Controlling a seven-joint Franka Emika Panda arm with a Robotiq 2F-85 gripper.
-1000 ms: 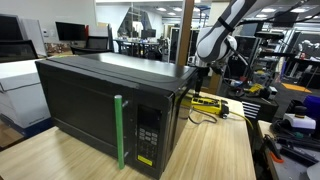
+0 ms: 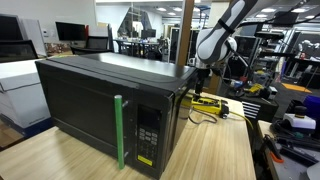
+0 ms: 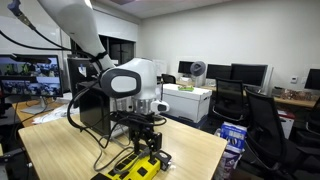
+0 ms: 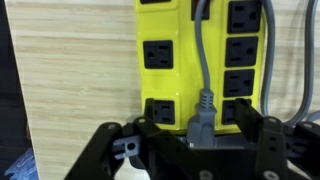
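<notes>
A yellow power strip (image 4: 180,72) with several black outlets lies on the wooden table. In the wrist view, a grey cable ends in a grey plug (image 4: 203,124) at the strip's near edge. My gripper is above that edge, its two black fingers (image 4: 262,142) apart on either side of the plug, with gaps visible. Whether the plug sits in an outlet cannot be made out. From the side, the strip (image 3: 132,167) is beneath the white arm, whose gripper (image 3: 148,140) points down.
A large black microwave (image 2: 95,100) with a green handle takes up much of the table beside the arm. Loose grey cable (image 4: 308,60) runs along the strip's right side. Bare wood (image 4: 80,90) lies left of the strip.
The arm and gripper hold nearly the same place over the strip; only a very slight shift of the arm shows. The microwave and strip stay put.
</notes>
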